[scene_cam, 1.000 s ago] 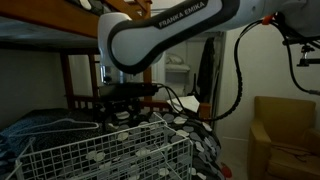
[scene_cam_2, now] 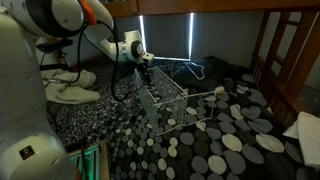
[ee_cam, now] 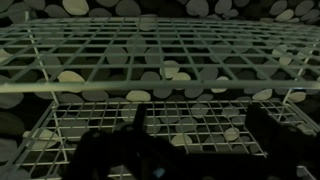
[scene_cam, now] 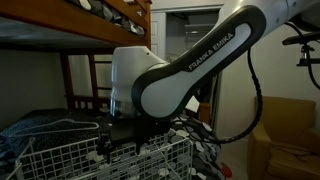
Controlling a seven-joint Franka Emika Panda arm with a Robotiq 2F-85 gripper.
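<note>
A white wire basket (scene_cam: pixel 100 158) stands on the dotted bedding, its grid sides and upper edge showing in both exterior views. In the wrist view its wire bars (ee_cam: pixel 160 87) run across the frame, with more grid lower down. My gripper is open, its two dark fingers well apart and nothing seen held between them. From the side, the dark hand (scene_cam: pixel 125 130) hangs at the basket's upper edge; whether it touches the wires cannot be told. In the other exterior view the gripper (scene_cam_2: pixel 147 62) is small and dark above one end of the basket (scene_cam_2: pixel 160 95).
Bedding with grey and white dots (scene_cam_2: pixel 225 150) spreads around the basket. A thin hanger-like wire shape (scene_cam: pixel 55 127) lies behind it. The wooden bunk frame (scene_cam: pixel 80 25) overhangs the back left, and a tan armchair (scene_cam: pixel 285 140) stands at the right.
Over the last second the arm has come lower and somewhat nearer exterior view 1, bringing the hand down to the basket's upper edge. The basket looks unmoved.
</note>
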